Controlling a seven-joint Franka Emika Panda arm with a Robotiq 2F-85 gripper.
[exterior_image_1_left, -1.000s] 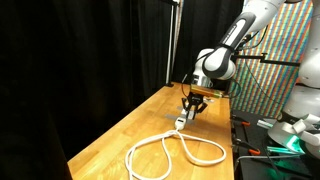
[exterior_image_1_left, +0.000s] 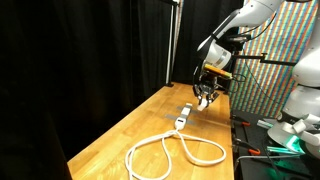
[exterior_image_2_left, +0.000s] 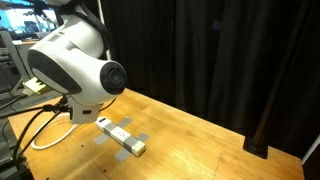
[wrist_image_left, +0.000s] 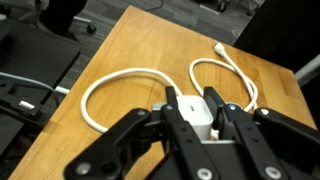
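A white power strip (exterior_image_1_left: 184, 116) lies on the wooden table, its white cord (exterior_image_1_left: 143, 146) looped toward the near side. Just to the strip's right in exterior view 1, my gripper (exterior_image_1_left: 205, 93) is shut on a small white block (exterior_image_1_left: 203, 103). The wrist view shows this block (wrist_image_left: 201, 118) between the dark fingers of the gripper. It is a USB power adapter. In exterior view 2 the strip (exterior_image_2_left: 120, 134) shows clearly, while the white arm body hides the fingers.
Grey patches (exterior_image_2_left: 123, 155) mark the table around the strip. The cord's plug end (wrist_image_left: 220, 49) lies toward the far edge in the wrist view. Bare wood (exterior_image_2_left: 215, 150) stretches across the right of exterior view 2. A dark curtain (exterior_image_2_left: 210, 60) hangs behind.
In exterior view 1 my gripper has moved right, from over the power strip to beside it. The white block is now visible beneath the fingers. Strip and cord look unmoved.
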